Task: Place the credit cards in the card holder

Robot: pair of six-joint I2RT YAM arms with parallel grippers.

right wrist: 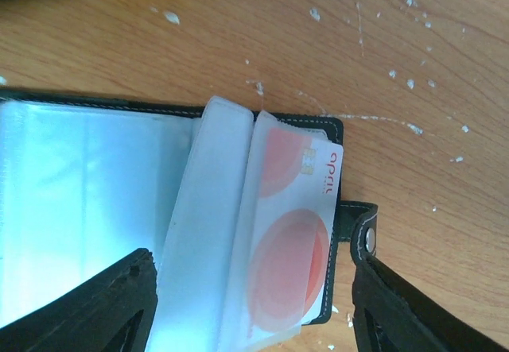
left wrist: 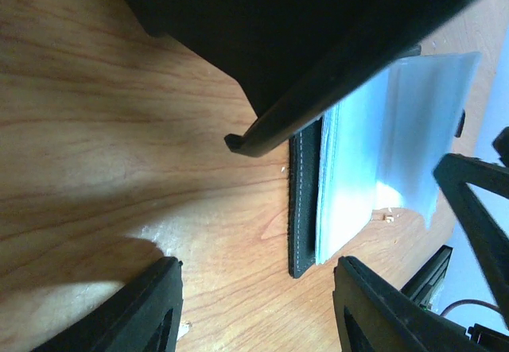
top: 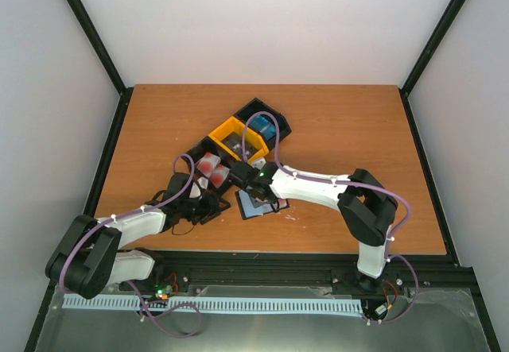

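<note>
The open card holder (top: 248, 206) lies on the table with clear plastic sleeves (right wrist: 87, 193); in the right wrist view a white card with pink circles (right wrist: 290, 264) lies at its right side, seemingly within a sleeve. My right gripper is over the holder, part open, fingers either side of sleeves and card, apparently holding nothing. My left gripper is low by the table just left of the holder, fingers apart with nothing between them. In the left wrist view the holder's sleeves (left wrist: 350, 177) stand partly raised.
A black bin with red-and-white cards (top: 208, 164), a yellow bin (top: 233, 128) and a black bin with blue items (top: 262, 125) form a row behind the grippers. The back right of the table (top: 350, 121) is clear.
</note>
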